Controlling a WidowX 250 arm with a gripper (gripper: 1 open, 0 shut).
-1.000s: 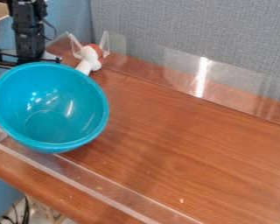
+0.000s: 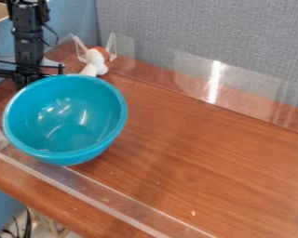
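A large teal bowl (image 2: 77,125) stands on the wooden table at the left. Behind its back-left rim is my black gripper (image 2: 27,72), reaching down from the top left. Its fingertips are partly hidden by the bowl, and I cannot see whether anything is between them. Just behind the bowl, right of the gripper, is a small white and orange object (image 2: 96,61).
The wooden table (image 2: 208,158) is clear across the middle and right. Clear panels (image 2: 214,82) edge it at the back, before a grey wall, and along the near left. Cables lie below the table at bottom left.
The bowl has shifted a little to the right over the last second. The gripper has not moved right along with it.
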